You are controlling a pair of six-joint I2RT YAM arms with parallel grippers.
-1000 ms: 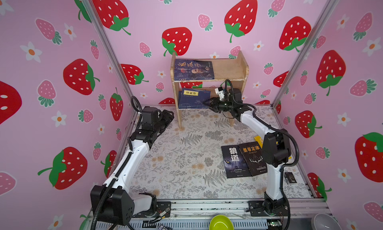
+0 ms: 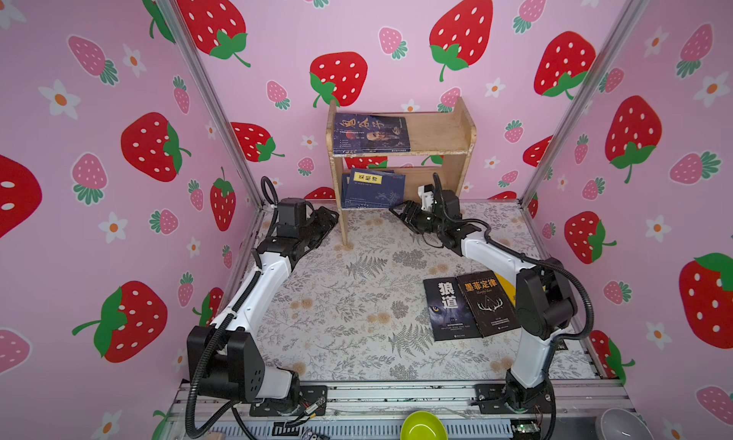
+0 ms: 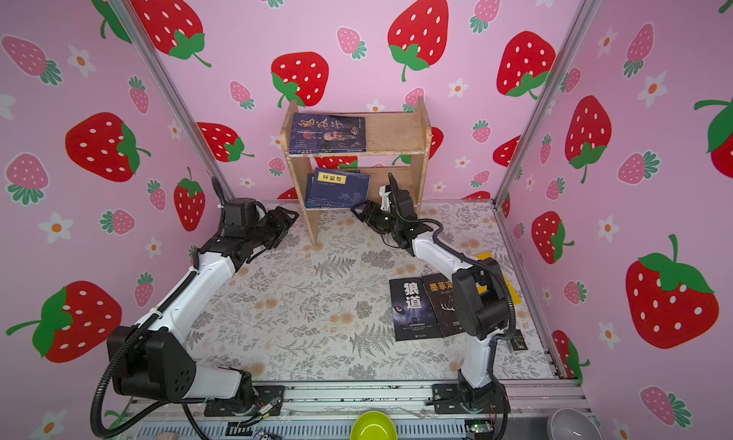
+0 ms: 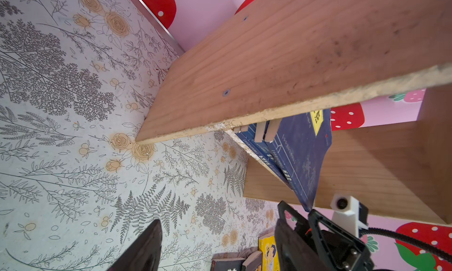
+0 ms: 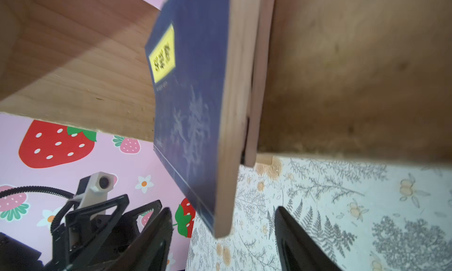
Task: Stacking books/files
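Observation:
Blue books lie piled on the lower shelf of the wooden rack (image 2: 435, 138). The top blue book (image 2: 385, 186), with a yellow label, sits skewed over the lower blue book (image 4: 262, 147). Its front corner juts out past the book beneath, plainly so in the right wrist view. My right gripper (image 2: 401, 212) is open just below and in front of that corner. In the right wrist view the corner of the top blue book (image 5: 188, 111) reaches into the gap, apart from both fingers (image 5: 157, 238). Left of the rack's side panel (image 4: 282, 73), my left gripper stands open and empty.
Another book (image 2: 372, 133) lies on the upper shelf's left half; its right half is bare. On the table's right are two dark books (image 2: 452, 308) and a yellow book (image 2: 507, 285), partly behind the right arm. Mid-table is clear.
My right gripper has moved toward the front and lower, bringing the top blue book's corner between its spread fingers. The top book has turned slightly out of line with the pile. The left gripper has shifted slightly.

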